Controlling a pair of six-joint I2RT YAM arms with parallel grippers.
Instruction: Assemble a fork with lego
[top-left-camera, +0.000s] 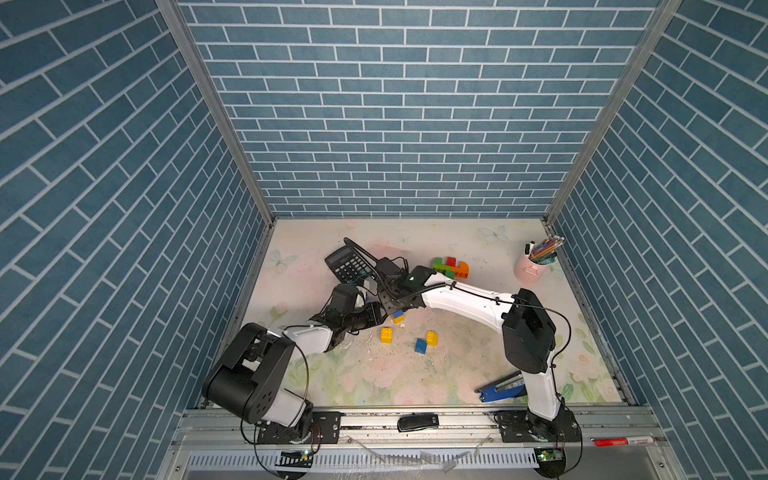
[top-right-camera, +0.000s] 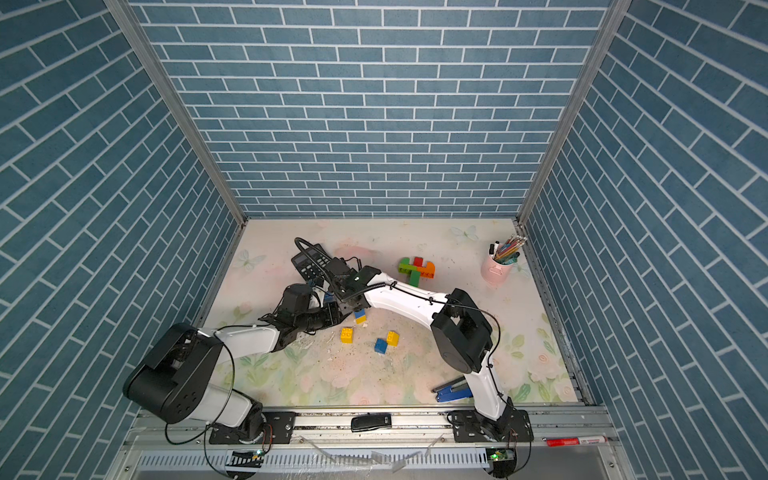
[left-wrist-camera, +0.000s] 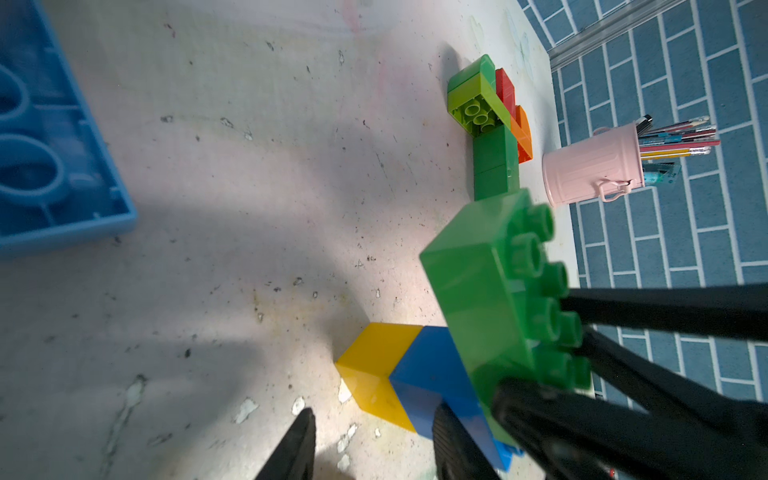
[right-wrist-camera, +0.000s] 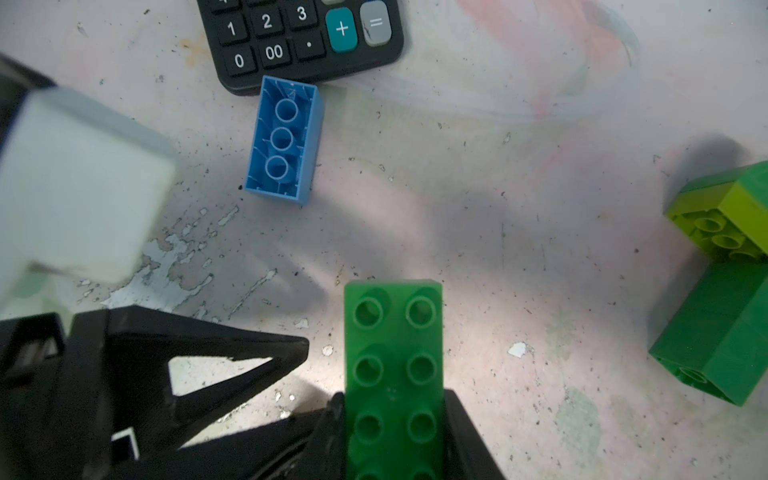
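My right gripper (top-left-camera: 390, 302) is shut on a long green brick (right-wrist-camera: 392, 360), studs showing in the right wrist view. My left gripper is just beside it, near stacked yellow (left-wrist-camera: 374, 364) and blue (left-wrist-camera: 420, 376) bricks, which are partly hidden behind the green one in the left wrist view. An assembled piece of green, lime, red and orange bricks (top-right-camera: 416, 268) lies at the back. A light blue brick (right-wrist-camera: 272, 140) lies by the calculator. Loose yellow (top-left-camera: 386, 335) and blue (top-left-camera: 420, 345) bricks lie toward the front.
A calculator (top-left-camera: 344, 262) lies at the back left, a pink pen cup (top-left-camera: 528, 268) at the back right, and a blue stapler (top-left-camera: 500, 392) at the front right. The table's front middle is fairly clear apart from small bricks.
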